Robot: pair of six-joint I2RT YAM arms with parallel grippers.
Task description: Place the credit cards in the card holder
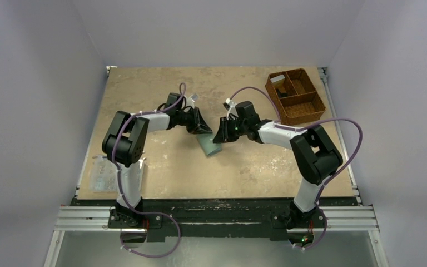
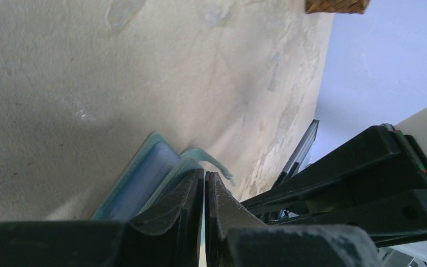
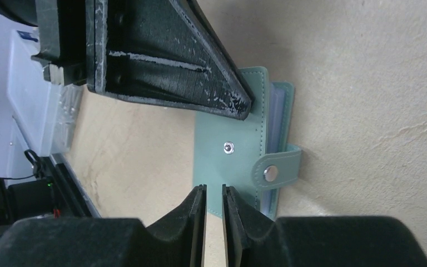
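The teal card holder [image 1: 209, 146] lies mid-table, its strap [image 3: 278, 167] and clear inner sleeves along one edge. In the left wrist view, the edges of the holder [image 2: 169, 167] stand slightly apart. At its far end my left gripper [image 1: 208, 132] is shut on it; one finger [image 3: 222, 92] shows over the cover, the other is hidden there. My right gripper is partly open at the holder's side, a narrow gap between its fingers and nothing visibly held. I cannot make out any credit card for certain.
A divided wicker basket [image 1: 306, 114] stands at the back right with a pale flat item [image 1: 278, 79] in one compartment. A clear plastic box [image 1: 103, 177] sits at the front left, behind the left arm. The table's back and front middle are free.
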